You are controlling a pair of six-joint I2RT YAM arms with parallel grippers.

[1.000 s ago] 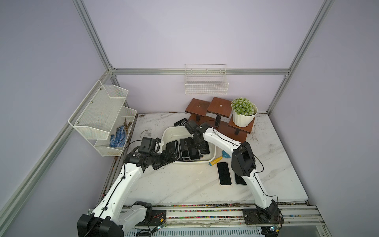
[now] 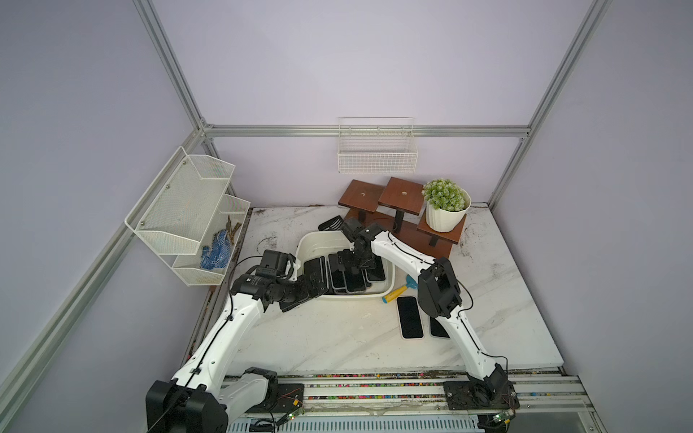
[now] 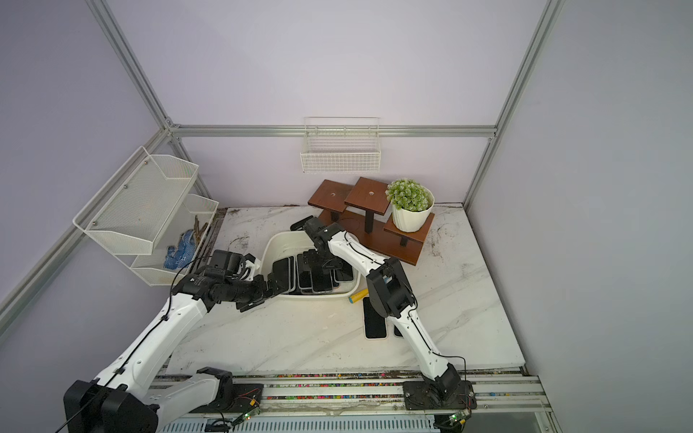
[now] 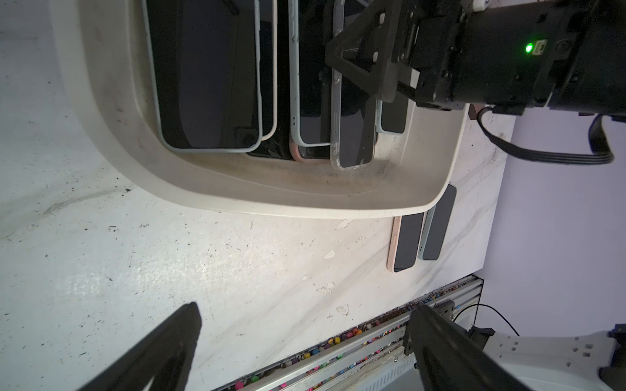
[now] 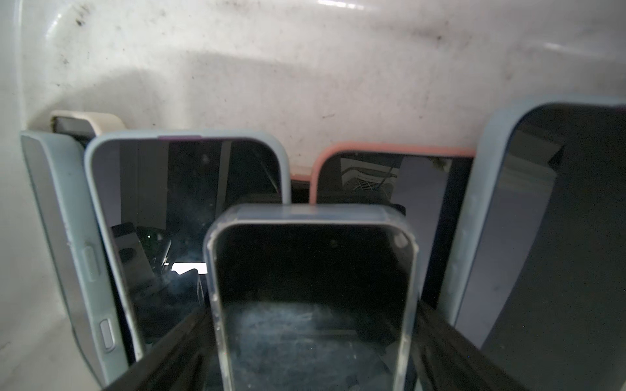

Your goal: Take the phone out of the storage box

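The white storage box (image 4: pixel 234 196) holds several phones in cases. A phone in a clear case (image 5: pixel 316 293) lies on top of the others, and my right gripper is open with one finger at each side of it; contact cannot be made out. Beside it are a light-blue-cased phone (image 5: pixel 189 195), a pink-cased phone (image 5: pixel 391 182) and a larger blue-cased phone (image 5: pixel 554 234). My left gripper stands open outside the box, over the table at its front left, with nothing between its fingers.
Two phones lie on the table right of the box, one pink-edged (image 4: pixel 405 242) and one blue-edged (image 4: pixel 438 223). A yellow-handled tool (image 2: pixel 395 293) lies near them. Brown stands (image 2: pixel 362 195) and a potted plant (image 2: pixel 445 205) are behind. The front table is clear.
The right arm's elbow has swung slightly left, and its gripper has moved only slightly within the box. The left arm has shifted a little. The phones look unmoved.
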